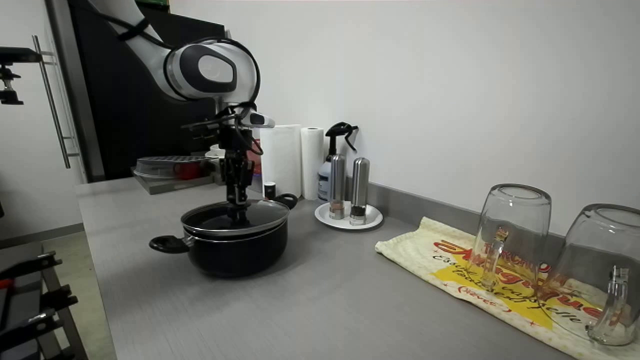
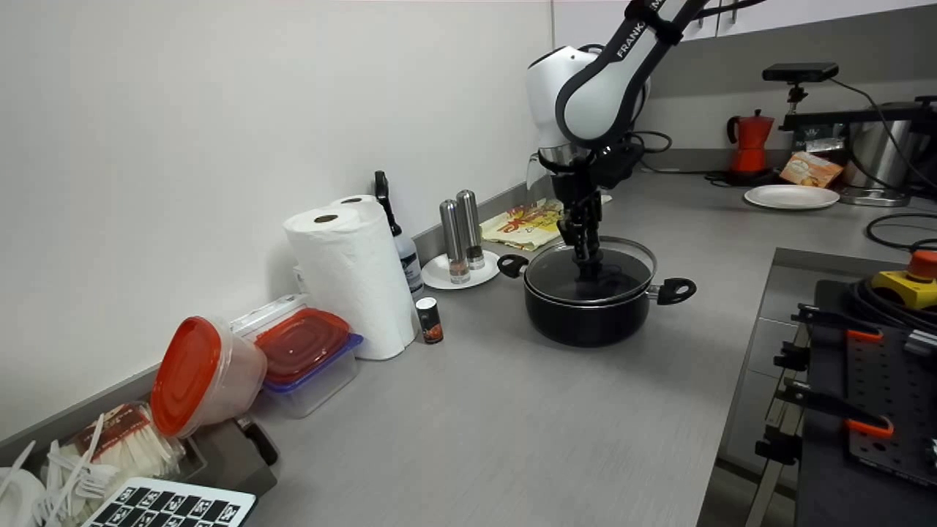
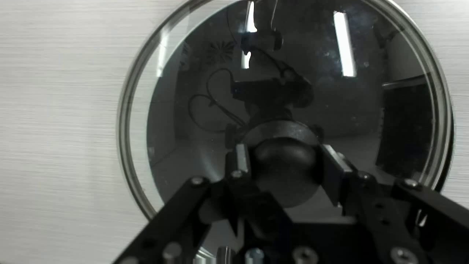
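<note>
A black two-handled pot [image 1: 240, 255] stands on the grey counter. Its round glass lid [image 2: 569, 272] with a metal rim covers the opening, at or just above the pot's rim; a slim gap seems to show in exterior view 1, so full seating is hard to tell. My gripper points straight down over the lid's middle and is shut on the dark knob [image 3: 285, 176], which sits between the two fingers. In the wrist view the glass fills most of the picture, and the pot's edge [image 3: 449, 160] peeks out at the right.
Behind the pot, two steel grinders [image 1: 358, 191] stand on a white plate [image 1: 379, 217], close to paper rolls [image 2: 347, 272] and a small spice jar [image 2: 430, 320]. Upturned glass mugs [image 1: 510, 234] rest on a printed cloth [image 1: 414, 243]. The counter in front of the pot is clear.
</note>
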